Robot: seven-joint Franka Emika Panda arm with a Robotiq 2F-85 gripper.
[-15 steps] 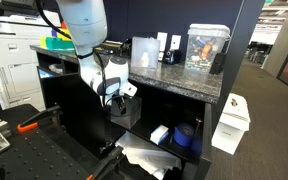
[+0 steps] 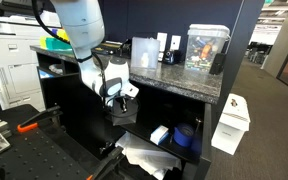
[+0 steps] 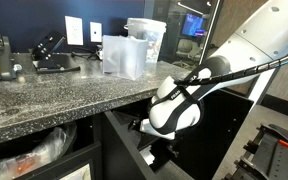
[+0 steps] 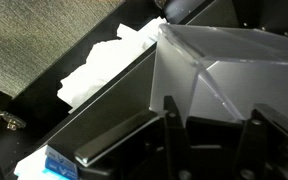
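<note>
A clear plastic container [image 4: 224,75] fills much of the wrist view, tilted, one corner edge running down towards the fingers. My gripper is shut, its tips against or just in front of that clear wall. Whether the wall is pinched between them cannot be told. In exterior view 1 the gripper [image 2: 112,101] hangs low inside the dark open drawer, beside a greyish see-through shape [image 2: 124,114]. The white arm partly hides the fingertips in exterior view 2.
White crumpled plastic [image 2: 147,157] lies in the front compartment; a small blue-and-white box [image 2: 159,134] and a blue round object [image 2: 185,133] sit to the right. The stone counter [image 2: 194,82] carries a lidded tub [image 2: 206,46]. Drawer walls border the gripper closely.
Over the last second my gripper and the greyish see-through shape beside it shift only slightly in exterior view 1. Nothing else visibly moves.
</note>
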